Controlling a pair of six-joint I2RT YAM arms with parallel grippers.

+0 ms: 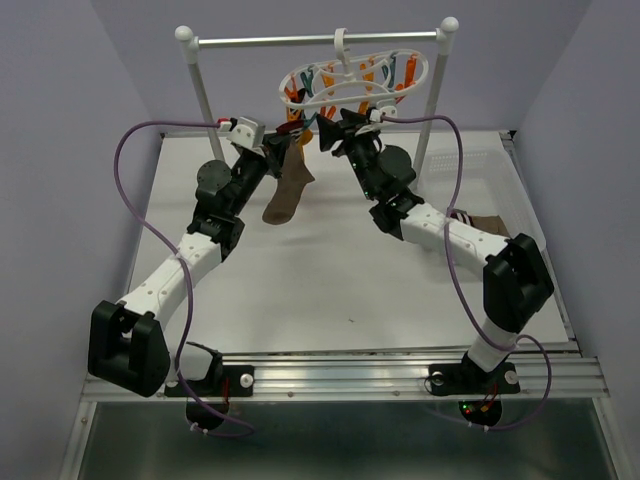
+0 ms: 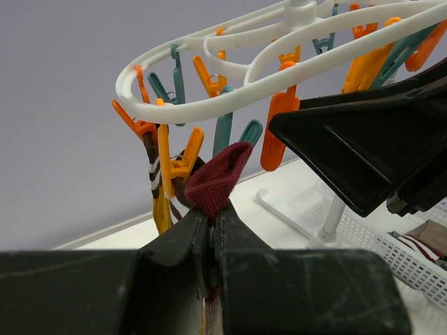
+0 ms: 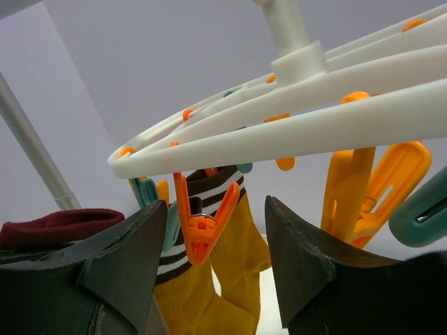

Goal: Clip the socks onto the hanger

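Note:
My left gripper is shut on a brown sock with a maroon part, held up just below the white clip hanger. My right gripper is part open at the hanger's rim, around an orange clip with no contact visible. In the right wrist view, the sock's maroon end is at lower left. A striped yellow sock hangs behind the orange clip. Teal and orange clips line the hanger.
The hanger hangs from a white rail frame. A white basket with folded socks stands at the right. The middle of the white table is clear.

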